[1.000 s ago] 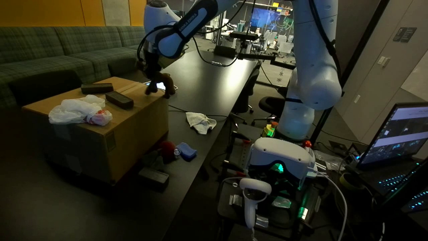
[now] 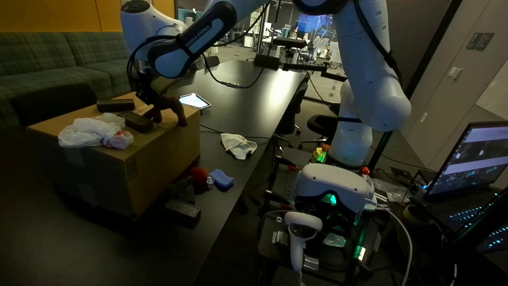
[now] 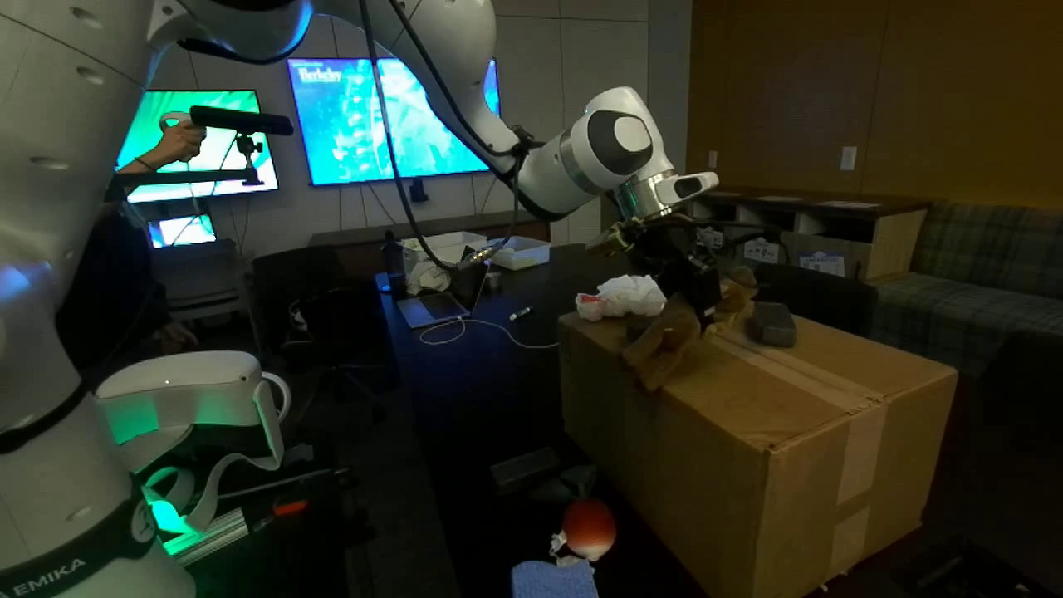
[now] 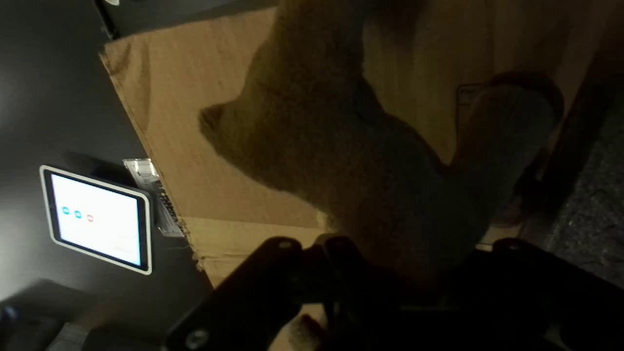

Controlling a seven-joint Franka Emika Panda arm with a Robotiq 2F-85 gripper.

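A brown plush toy hangs from my gripper, which is shut on it. In exterior view 1 the toy's limbs reach down at the cardboard box's top, near its right edge. The second exterior view shows the toy draped at the rim of the cardboard box, with dark fingers above it. Whether its limbs rest on the cardboard is hard to tell. A dark eraser-like block lies beside the toy, close against it. In the wrist view the toy covers much of the box top.
On the box also sit a white plastic bag and another dark block. Beside the box, the table holds a red ball, a blue sponge, a white cloth and a tablet.
The arm and the held toy have moved left across the box top in exterior view 1. The nearer dark block has shifted slightly left.
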